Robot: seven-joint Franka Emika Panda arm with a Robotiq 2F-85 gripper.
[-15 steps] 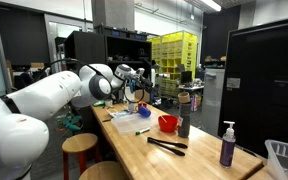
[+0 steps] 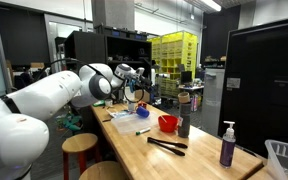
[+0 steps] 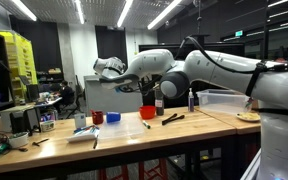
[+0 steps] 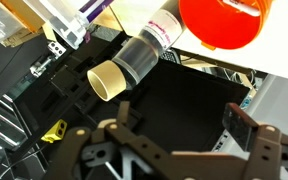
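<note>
In the wrist view my gripper has its two dark fingers spread apart, with nothing visible between them. Beyond the fingertips is a see-through bottle with a tan cap [image 4: 107,80]. A red bowl [image 4: 224,22] sits next to it near the top edge. From the first exterior view, that red bowl [image 2: 167,123] stands on the wooden table beside a dark grey bottle [image 2: 184,127]. My arm [image 2: 94,82] reaches over the far part of the table, and its gripper is too small there to make out clearly.
Dark utensils [image 2: 168,147] lie in front of the bowl. A blue cup [image 2: 142,112] stands farther back, near a pale sheet [image 2: 132,125]. A purple pump bottle [image 2: 228,145] and a clear bin [image 2: 285,158] are on the right. Wooden stools [image 2: 80,143] stand beside the table.
</note>
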